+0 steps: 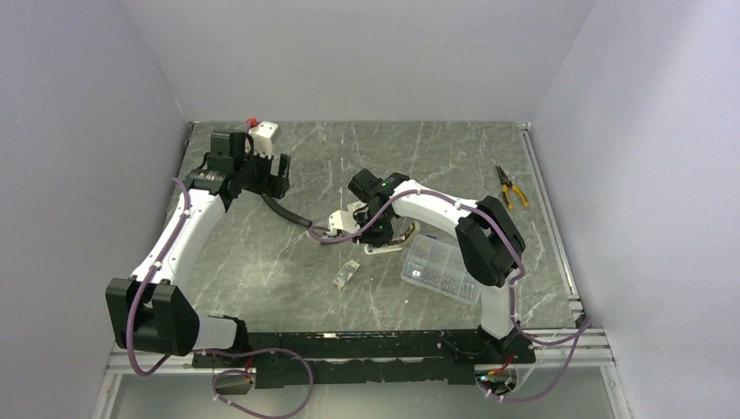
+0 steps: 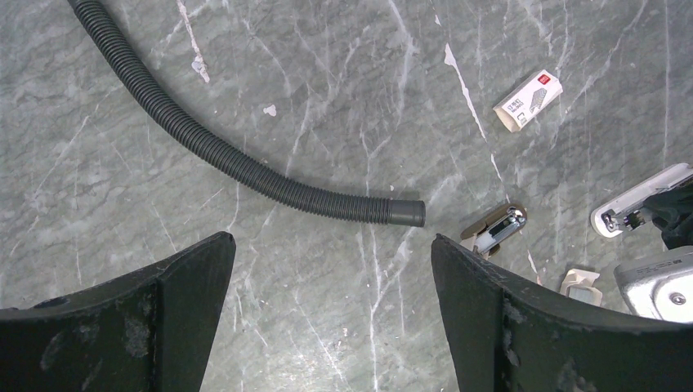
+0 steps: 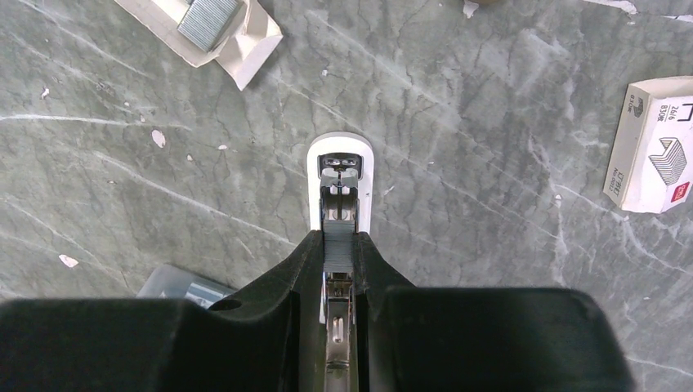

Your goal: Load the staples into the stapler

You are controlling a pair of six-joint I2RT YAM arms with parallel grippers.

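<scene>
In the right wrist view the opened stapler (image 3: 367, 175) lies with its white base and metal channel running up the picture. Shut on a grey staple strip (image 3: 338, 255), my right gripper is right over that channel. The strip lines up with the channel; whether it is fully seated I cannot tell. An open staple box (image 3: 263, 41) with more staples in it lies at the upper left. The left gripper is open and empty, above the black ribbed hose. In the left wrist view the stapler's base (image 2: 609, 219) shows at the right edge, partly behind the right gripper.
A closed-looking staple box (image 3: 650, 147) lies behind the stapler. A black ribbed hose (image 2: 286, 189) and a small brown-and-silver tool (image 2: 494, 228) lie under the left arm. A clear parts case (image 1: 443, 266) stands near the right arm; pliers (image 1: 510, 187) lie far right.
</scene>
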